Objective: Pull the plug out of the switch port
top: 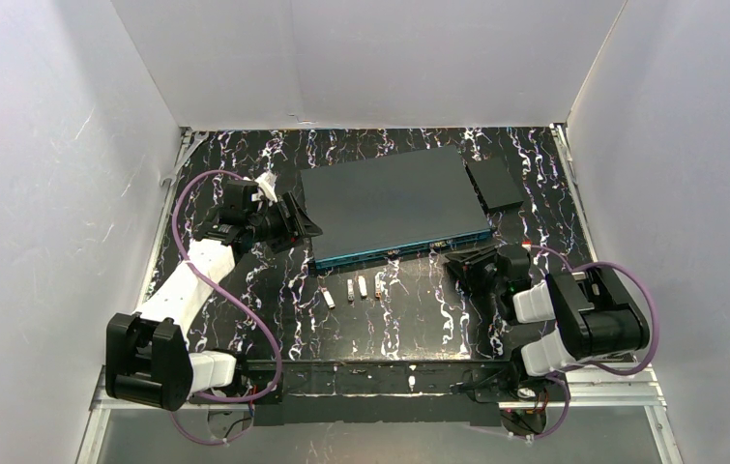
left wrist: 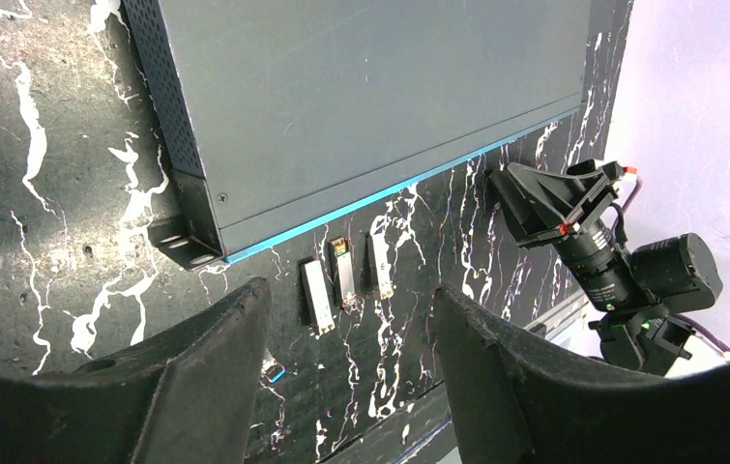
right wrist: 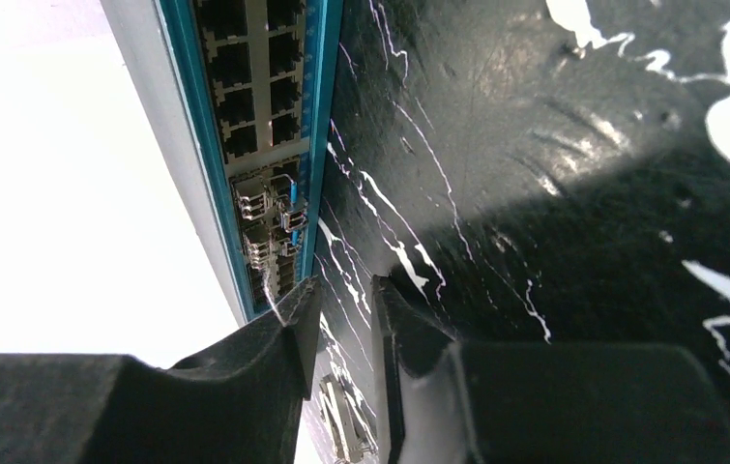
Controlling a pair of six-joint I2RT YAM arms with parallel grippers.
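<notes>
The dark switch (top: 394, 198) lies flat with its blue-edged port face (top: 404, 251) toward the front. Near that face's right end, my right gripper (top: 450, 261) is low over the table. In the right wrist view, several metal latches (right wrist: 259, 205) stick out from ports at the near end of the switch face (right wrist: 262, 106). The right gripper is narrowly open there, its fingertips beside this end and nothing visible between them. My left gripper is open and empty, above the switch's left front corner. Which latch belongs to a plug I cannot tell.
Several small modules lie loose in front of the switch, among them a white one (top: 363, 286) and a silver one (right wrist: 341, 418). A black box (top: 496, 185) stands right of the switch. Open table lies at the front right.
</notes>
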